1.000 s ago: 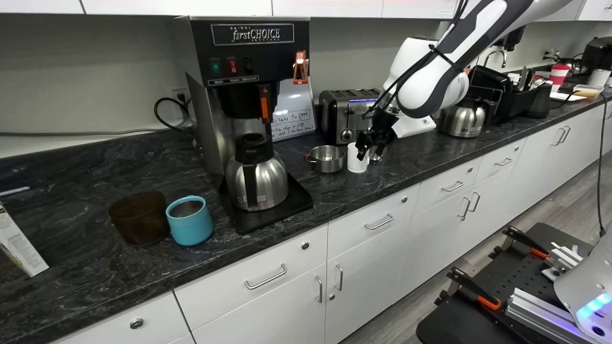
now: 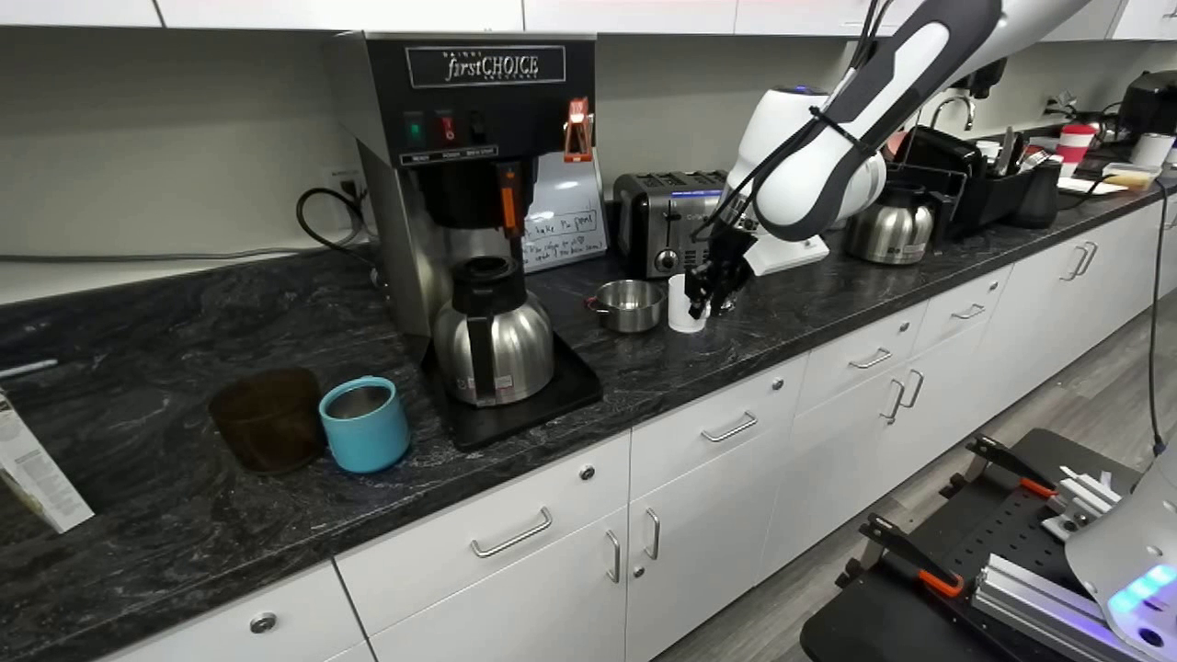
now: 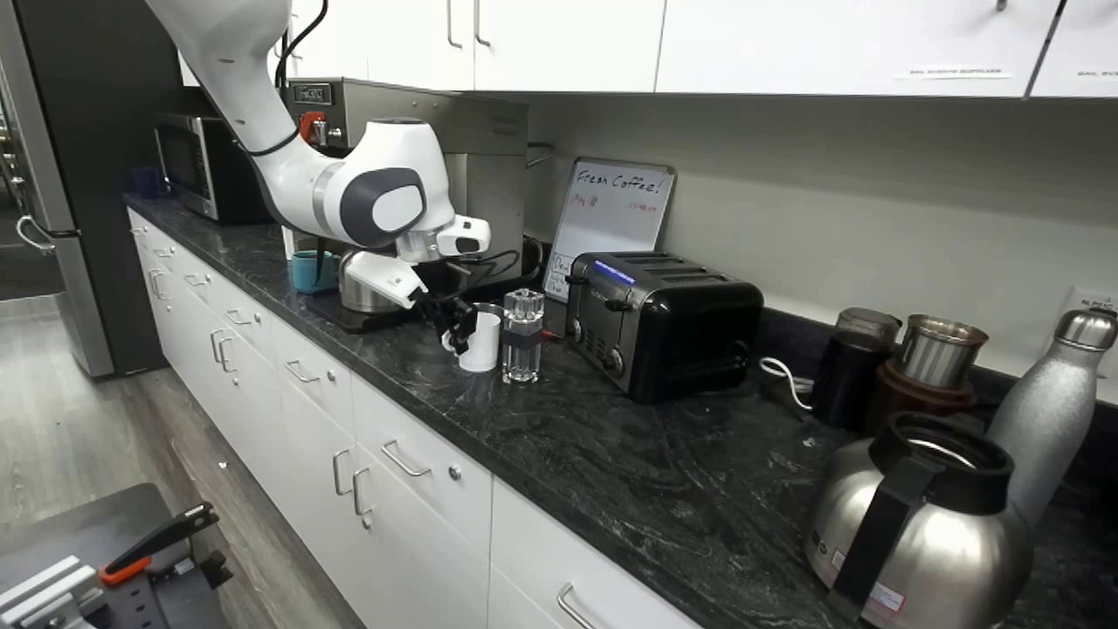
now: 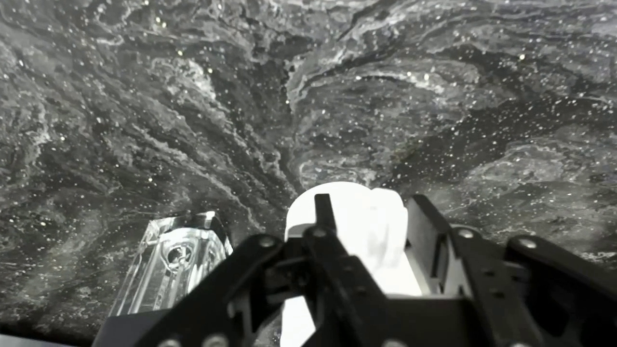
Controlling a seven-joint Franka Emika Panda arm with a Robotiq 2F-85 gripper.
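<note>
A white mug (image 3: 484, 344) stands upright on the dark counter. My gripper (image 2: 706, 303) is down at the mug's near side, its fingers part open. In the wrist view the mug's handle (image 4: 388, 222) shows in the gap of my gripper. One finger (image 4: 325, 213) crosses in front of the mug's body, and the other finger (image 4: 429, 217) is just outside the handle. A gap shows between handle and left finger; whether the right one touches is hard to tell. The arm covers part of the mug.
A clear faceted grinder (image 3: 521, 335) stands close beside the mug. A small steel pot (image 2: 630, 305) is on the mug's other side, with a toaster (image 3: 660, 320) behind. The coffee maker (image 2: 364, 221) and a teal mug (image 2: 365, 430) are farther left.
My gripper has come lower over the mug's handle side, and the wrist has tilted. The mug stands in the same place.
</note>
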